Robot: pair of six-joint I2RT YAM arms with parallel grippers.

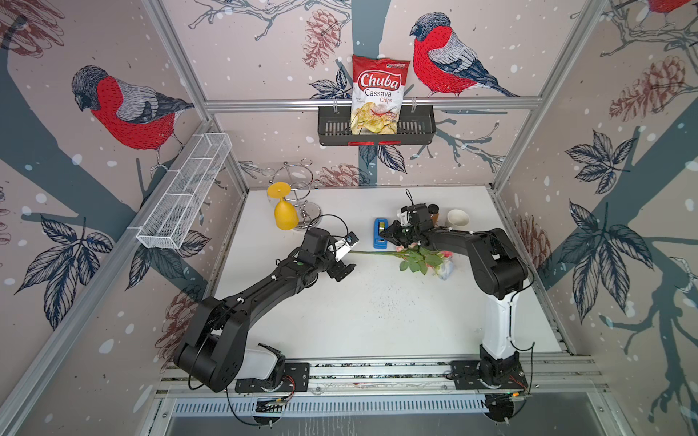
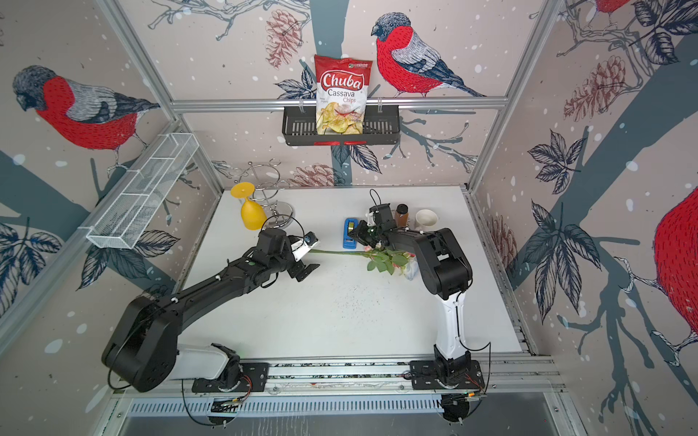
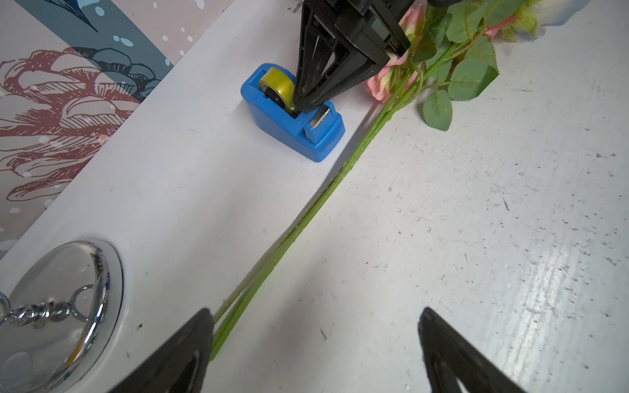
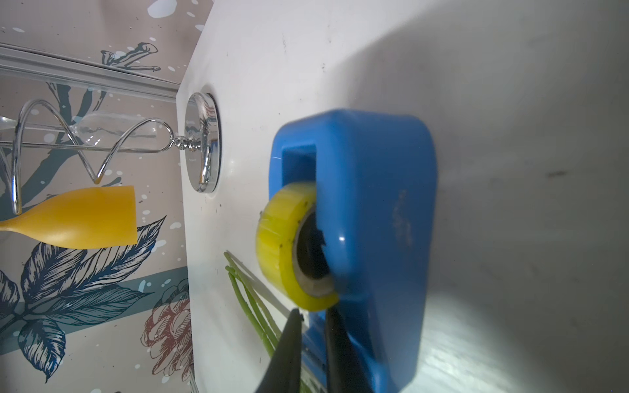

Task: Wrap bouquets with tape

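A blue tape dispenser (image 3: 285,134) stands on the white table, its yellow tape roll (image 4: 281,235) seated in it. My right gripper is at the dispenser, fingertips just by the roll; whether anything lies between them is unclear. A bouquet of long green stems (image 3: 308,213), leaves and pink flowers (image 3: 380,85) lies beside the dispenser, flower heads to the right. My left gripper stands open above the cut stem ends, nothing between its fingers.
A chrome glass rack (image 1: 305,214) with a yellow glass (image 1: 285,213) is at the back left. A white bowl (image 2: 426,216) and brown jar (image 2: 401,214) are at the back right. The front middle of the table is clear.
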